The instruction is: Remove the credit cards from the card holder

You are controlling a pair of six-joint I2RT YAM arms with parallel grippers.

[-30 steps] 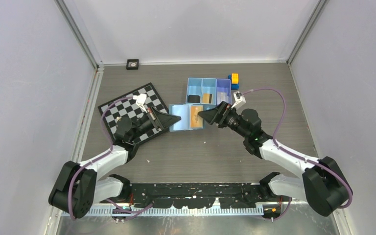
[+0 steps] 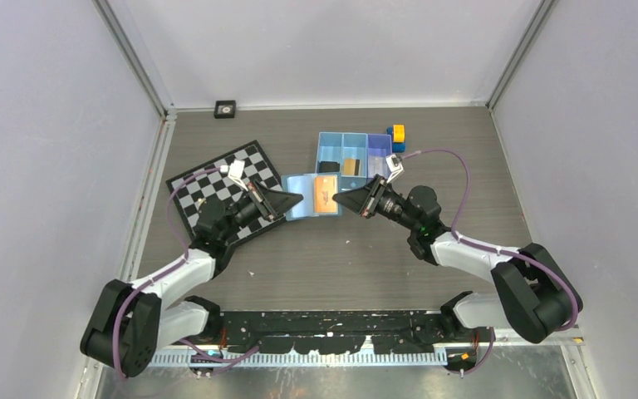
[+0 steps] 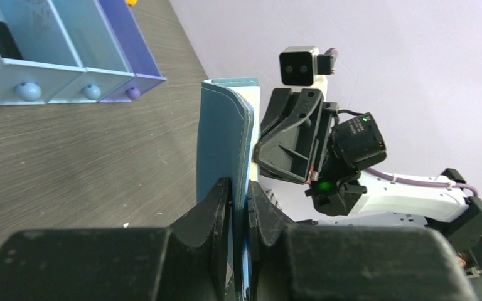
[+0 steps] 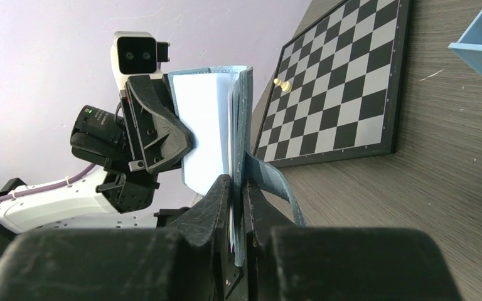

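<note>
The light blue card holder (image 2: 308,191) is open in mid-air between both grippers, an orange card (image 2: 326,193) showing on its right half. In the left wrist view the holder (image 3: 219,138) stands upright between the fingers of my left gripper; whether these clamp it or stand slightly apart is hard to tell. My right gripper is shut on the holder (image 4: 207,125), whose white inner sleeve and loose bent flap show in the right wrist view.
A divided blue organizer (image 2: 355,139) with card-like items stands behind the holder. The chessboard (image 2: 249,158) lies left under my left arm, a yellow-blue object (image 2: 398,135) at back right, a small black box (image 2: 225,109) at back left. The front table is clear.
Over the last second the holder and my right gripper have shifted slightly to the left, and my left gripper slightly with them.
</note>
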